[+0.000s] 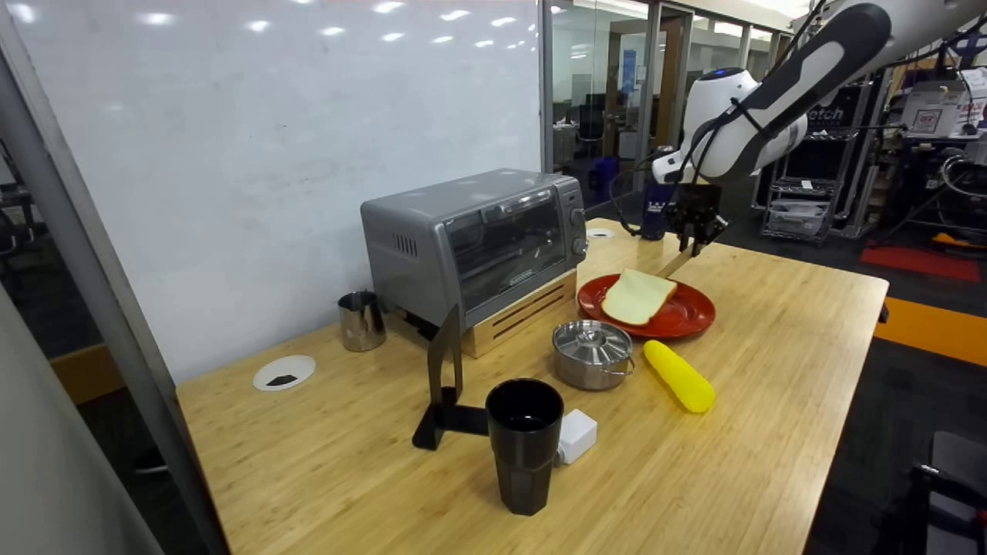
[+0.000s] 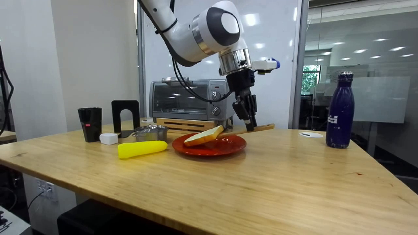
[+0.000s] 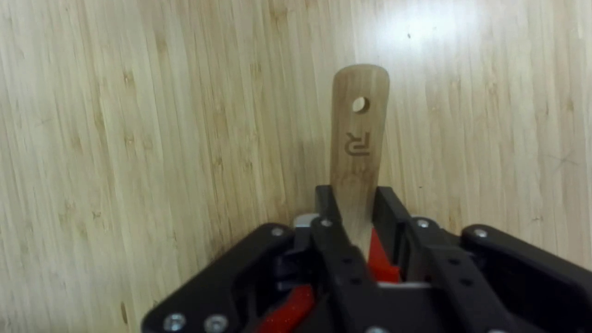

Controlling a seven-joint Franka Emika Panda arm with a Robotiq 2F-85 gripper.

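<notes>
A wooden spatula is gripped by its flat handle, with my gripper's fingers close against both sides in the wrist view. Its handle end sticks out beyond the fingers, showing a hole and printed letters. In exterior view 2 my gripper hangs just right of a red plate, the spatula slanting toward it. A slice of white bread is tilted on the plate, its right edge raised where the spatula reaches it. The bread hides the spatula's blade in exterior view 1.
A grey toaster oven stands behind the plate. Near it are a lidded metal pot, a yellow object and a black cup. A blue bottle stands at the right; the table's front is clear.
</notes>
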